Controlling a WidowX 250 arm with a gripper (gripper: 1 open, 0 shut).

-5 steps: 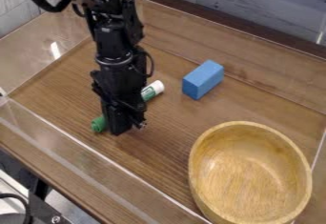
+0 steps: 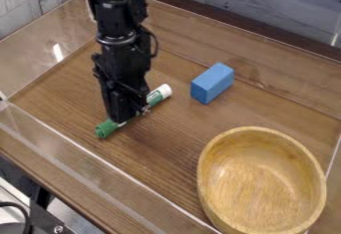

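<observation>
My black gripper hangs over a green-and-white cylindrical object, perhaps a marker or tube, which lies diagonally on the wooden table and is partly hidden behind the fingers. The fingertips are dark and overlap the object's middle in this view; whether they are open or shut, or touch it, I cannot tell.
A blue block lies to the right at the back. A large round yellow bowl fills the front right. The wooden table has bare room at the back, and a raised rim runs along its left and front.
The gripper has risen slightly and shifted a little back and left, uncovering more of the green end of the object, which lies about where it was.
</observation>
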